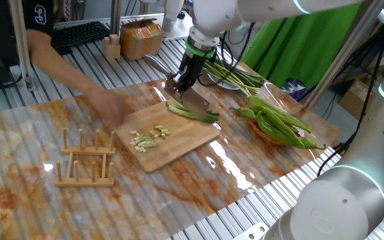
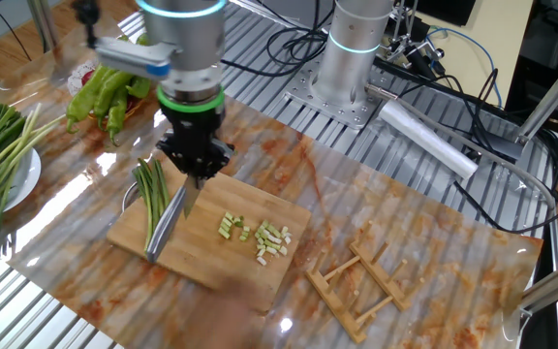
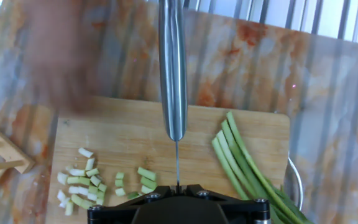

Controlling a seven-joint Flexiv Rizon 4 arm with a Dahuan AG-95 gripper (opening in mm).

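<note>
My gripper [image 1: 181, 85] is shut on a metal cleaver, whose broad blade [image 1: 195, 101] hangs over the back right of the wooden cutting board [image 1: 169, 150]. In the wrist view the cleaver's steel handle [image 3: 173, 74] points away from the gripper, and its blade shows edge-on as a thin line. Long green onion stalks [image 3: 244, 158] lie on the board to the right of the blade. Cut onion pieces [image 3: 82, 186] lie to its left. A person's blurred hand [image 1: 110, 107] is at the board's left edge. Whether the blade touches the board cannot be told.
A wooden peg rack [image 1: 85, 181] stands left of the board. Green peppers [image 1: 275, 123] fill a basket to the right; more long onions [image 1: 235, 75] lie on a plate behind. The marbled tabletop in front of the board is clear.
</note>
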